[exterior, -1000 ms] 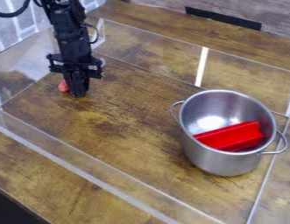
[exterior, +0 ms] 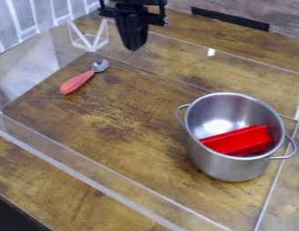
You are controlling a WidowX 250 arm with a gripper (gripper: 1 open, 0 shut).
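My dark gripper point(exterior: 132, 40) hangs high at the top centre of the view, shut, with nothing visible between its fingers. Below it to the left, a red-handled utensil point(exterior: 79, 81) with a metal head lies on the wooden table point(exterior: 116, 153). On the right, a steel pot point(exterior: 224, 161) with two side handles holds a red block-shaped object point(exterior: 239, 138).
Clear acrylic panels or edges border the table on the left, back and right. The middle and front of the wooden surface are bare. A dark gap shows at the top right behind the table edge.
My gripper has risen from over the red-handled utensil and moved back and right to the top of the view. The utensil is now uncovered on the table.
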